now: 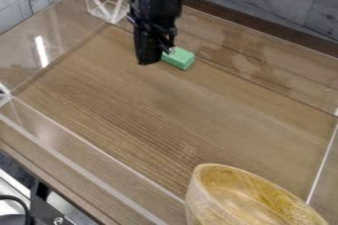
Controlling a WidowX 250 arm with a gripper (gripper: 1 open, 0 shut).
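Observation:
My dark gripper hangs over the upper middle of the wooden table, just left of a green block, partly covering it. Whether its fingers are open or shut, and whether they touch the block, I cannot tell.
A yellow bowl stands at the bottom right. A clear plastic piece is at the back left, behind the arm. The middle and right of the table are otherwise bare.

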